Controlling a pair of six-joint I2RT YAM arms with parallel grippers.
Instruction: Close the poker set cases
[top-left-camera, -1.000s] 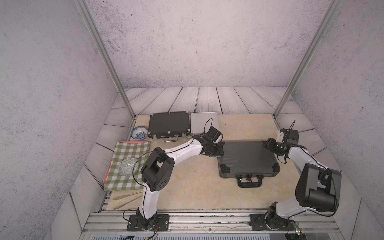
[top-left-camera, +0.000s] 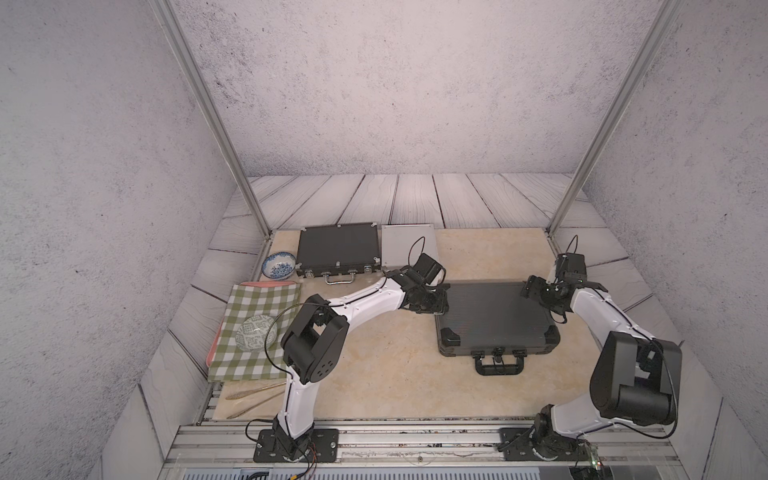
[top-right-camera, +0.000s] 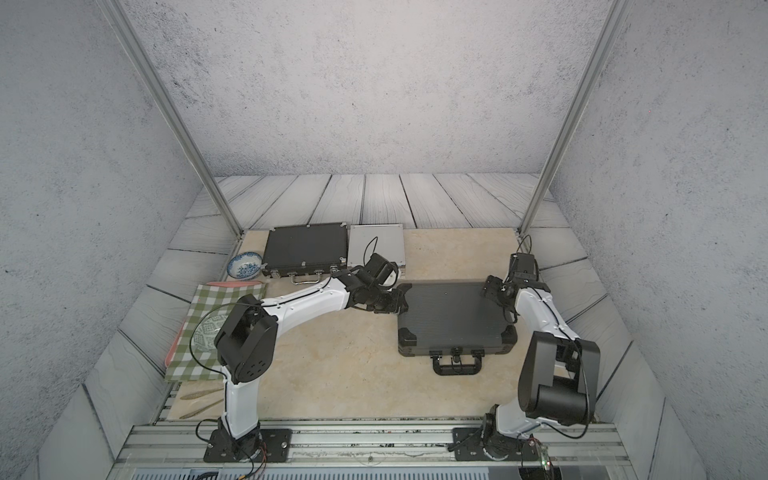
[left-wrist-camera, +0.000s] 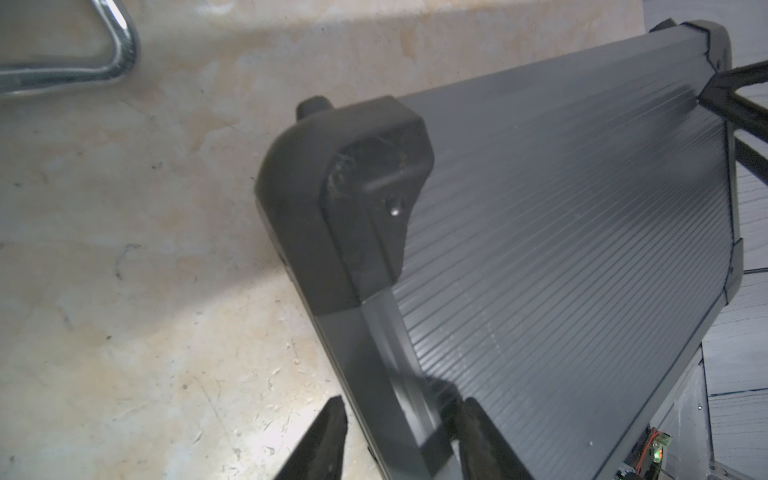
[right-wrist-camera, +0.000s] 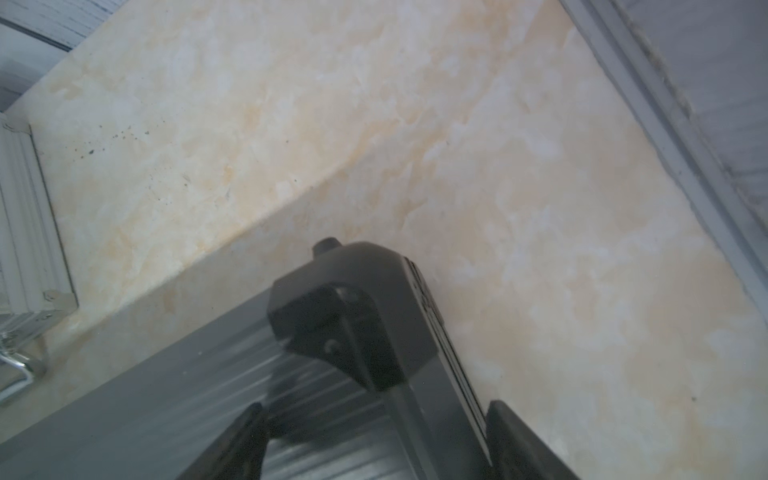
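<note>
A large dark grey ribbed case (top-left-camera: 496, 316) lies flat on the table, its lid down and its handle (top-left-camera: 498, 366) toward the front. At its left side my left gripper stands part open, one finger (left-wrist-camera: 324, 440) outside the edge and the other over the lid. My right gripper is wide open over the far right corner (right-wrist-camera: 344, 304), its fingers on either side of the case's edge. Whether any finger touches the case I cannot tell. Behind lie a smaller black case (top-left-camera: 339, 248) and a silver case (top-left-camera: 409, 244), both lids down.
A blue-white bowl (top-left-camera: 279, 265) stands left of the black case. On the left lies a green checked cloth (top-left-camera: 232, 352), with wooden utensils (top-left-camera: 254, 393) in front of it. The front middle and back right of the table are clear.
My right gripper has shifted slightly left over the big case's right side. The left gripper has barely moved, its fingertips reaching a touch further right. The cases have stayed put.
</note>
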